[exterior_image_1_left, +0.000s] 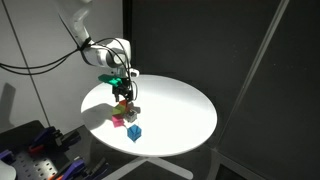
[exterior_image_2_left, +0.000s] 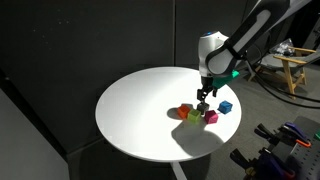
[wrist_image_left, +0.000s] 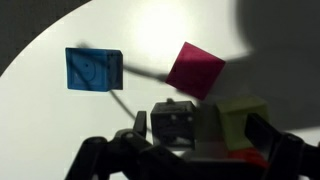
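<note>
My gripper (exterior_image_1_left: 125, 97) hangs low over a cluster of small cubes, open, its dark fingers spread apart in the wrist view. A grey cube (wrist_image_left: 173, 122) and a yellow-green cube (wrist_image_left: 241, 120) show between and just beyond the fingertips; no grip on either is visible. Beside them is a pink-red cube (wrist_image_left: 195, 71). Part of an orange-red cube (wrist_image_left: 247, 156) peeks out past the yellow-green one, mostly hidden by the gripper; exterior view 2 shows this cube (exterior_image_2_left: 184, 110) clearly. A blue cube (wrist_image_left: 95, 69) with a drawn face lies apart from the group.
The round white table (exterior_image_1_left: 180, 105) is bare across its far and right portions. Its curved edge passes close to the blue cube. A black cable loops around the arm (exterior_image_2_left: 212, 55). In exterior view 2, a wooden chair (exterior_image_2_left: 290, 68) stands behind, off the table.
</note>
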